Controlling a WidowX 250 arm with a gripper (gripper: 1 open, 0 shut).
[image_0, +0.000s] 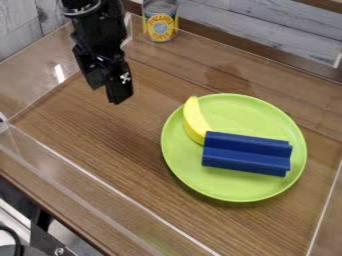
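The black robot arm comes down from the top left, its gripper (110, 82) hanging open over the wooden table at the left, clear of the objects. A green plate (235, 115) at the right holds a yellow banana (194, 118) on its left part and a blue block-like object (246, 155) with a ridged long shape in front.
A can with a yellow label (160, 24) stands at the back near the wall. The middle and front left of the wooden table (107, 150) are bare.
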